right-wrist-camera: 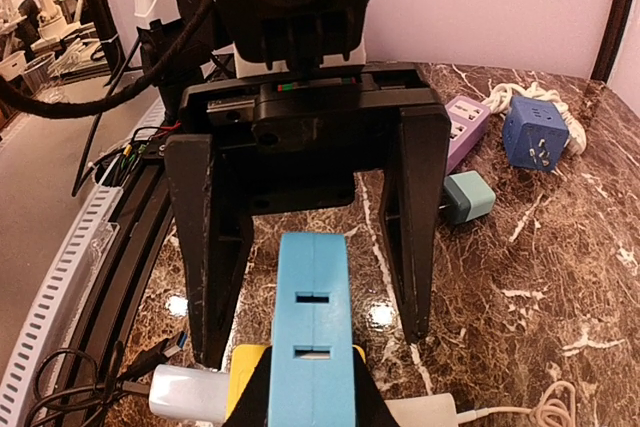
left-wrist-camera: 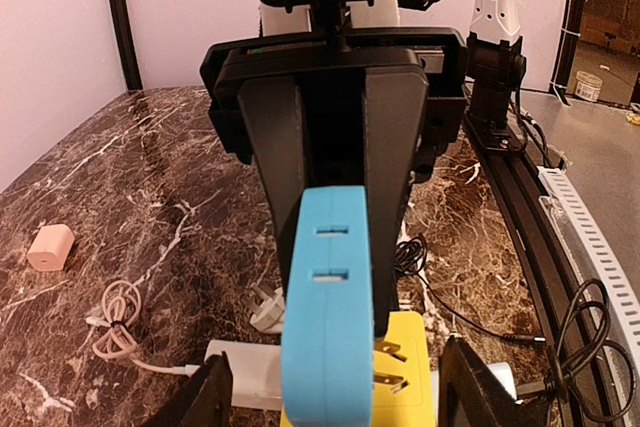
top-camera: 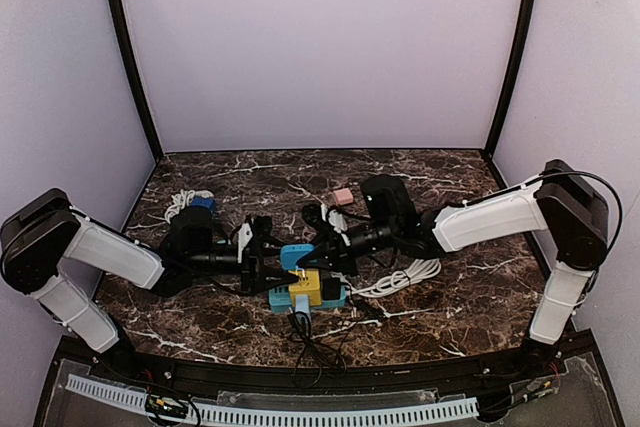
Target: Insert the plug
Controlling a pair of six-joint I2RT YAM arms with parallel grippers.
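Observation:
A light-blue plug adapter [left-wrist-camera: 328, 347], whose metal prongs show over the yellow one in the left wrist view, is held upright by my right gripper just above a yellow adapter [left-wrist-camera: 405, 327]. The yellow piece sits in a pale strip [left-wrist-camera: 245, 372] on the table. My left gripper stands open around the blue adapter and the yellow one, its fingers apart on either side and touching neither as far as the right wrist view shows.
A blue cube adapter [right-wrist-camera: 530, 135], purple strip [right-wrist-camera: 462, 127], teal charger [right-wrist-camera: 465, 197] and white cables lie to the left. A pink block [top-camera: 341, 196] is at the back. Dark cables [top-camera: 315, 342] run toward the front edge.

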